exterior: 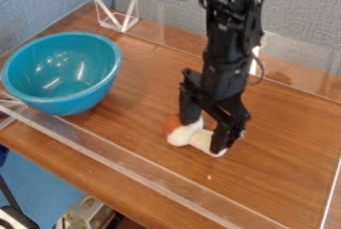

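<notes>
The black gripper (213,114) is lowered over a white mushroom-like toy (202,141) with an orange-red top, in the middle of the wooden table (134,173). Its open fingers stand around the toy, hiding part of it. Whether they touch it cannot be seen.
A teal bowl (62,72) sits at the left. A clear plastic corner brace stands at the back left. The table is clear to the right and in front of the gripper, with a clear barrier along the edges.
</notes>
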